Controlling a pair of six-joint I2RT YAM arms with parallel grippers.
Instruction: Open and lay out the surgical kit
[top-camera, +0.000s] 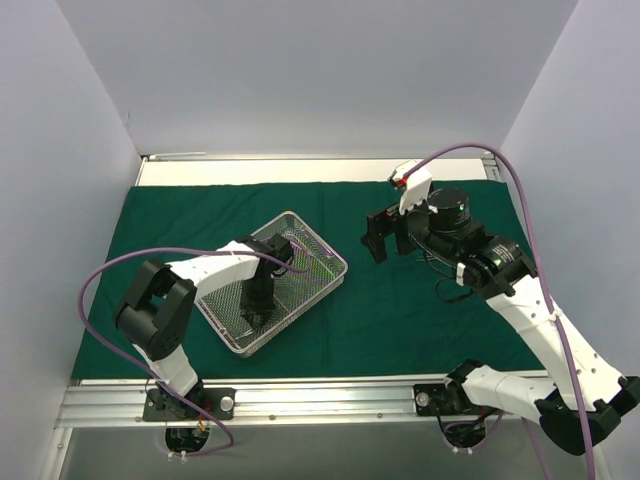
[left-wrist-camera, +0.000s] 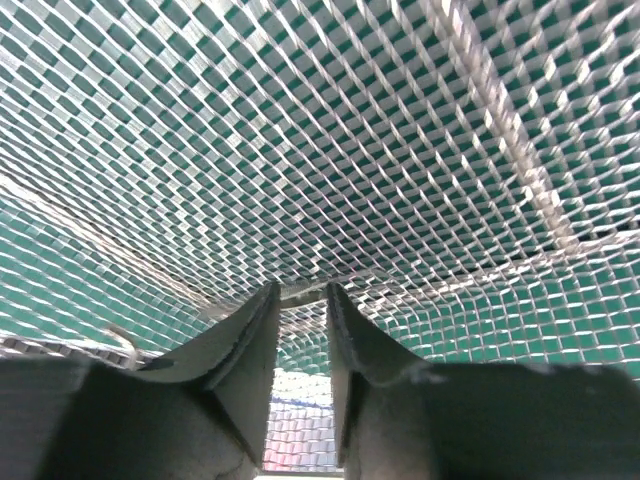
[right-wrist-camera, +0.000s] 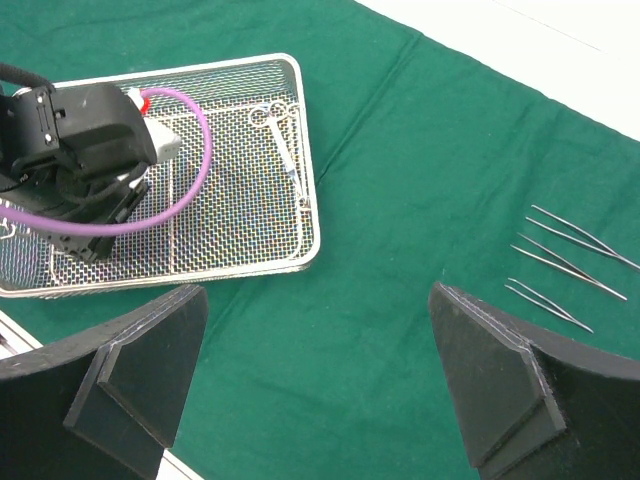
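Note:
A wire mesh tray (top-camera: 340, 262) lies on the green drape at left, with my left gripper (top-camera: 258, 316) down inside it. In the left wrist view its fingertips (left-wrist-camera: 268, 305) sit close together at a thin metal piece on the mesh; I cannot tell whether they grip it. A scissor-like instrument (right-wrist-camera: 282, 150) lies at one end of the tray. Several tweezers (right-wrist-camera: 575, 270) lie in a row on the drape at right. My right gripper is open above the drape, nothing between its fingers.
The green drape (right-wrist-camera: 360, 220) is clear between tray and tweezers. A white strip (top-camera: 260, 172) runs along the back. Cables loop over both arms.

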